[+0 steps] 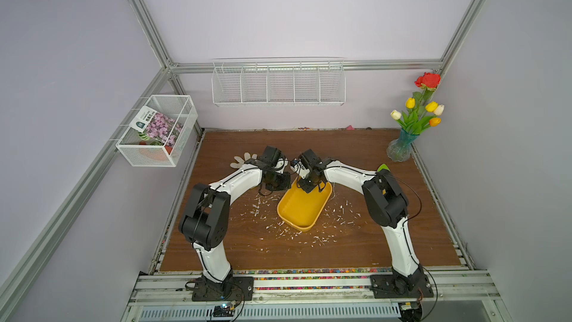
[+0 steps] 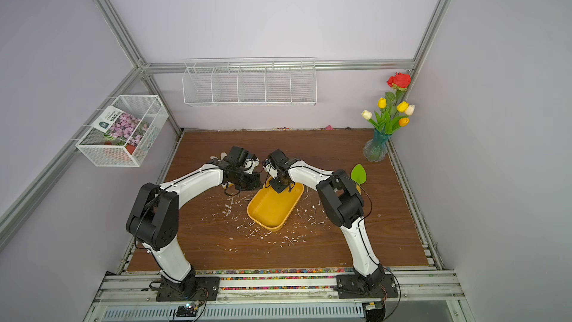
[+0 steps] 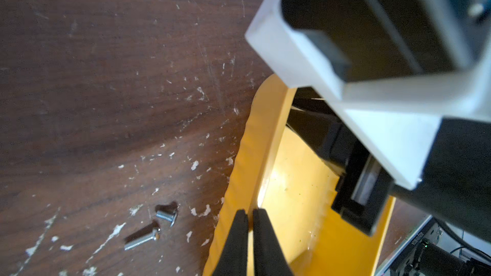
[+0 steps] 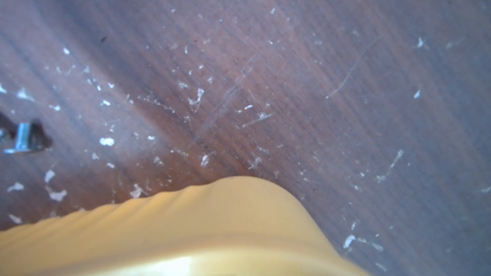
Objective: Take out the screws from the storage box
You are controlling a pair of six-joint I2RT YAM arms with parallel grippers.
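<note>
The yellow storage box (image 1: pixel 301 208) sits on the wooden table, its visible floor bare in the top views. My left gripper is shut on the box's rim. Two silver screws (image 3: pixel 143 239) lie on the table beside the box in the left wrist view. My right gripper (image 2: pixel 280 182) is over the box's far end, close to the left one; its fingers are not clear, and in the right wrist view only the box's edge and a screw (image 4: pixel 24 135) on the table show.
A pale flower-shaped piece (image 1: pixel 241 159) lies behind the left arm. A vase with flowers (image 1: pixel 400 146) stands at the back right, a green leaf (image 2: pixel 358 173) near it. Scattered light flecks cover the table around the box; the front of the table is otherwise clear.
</note>
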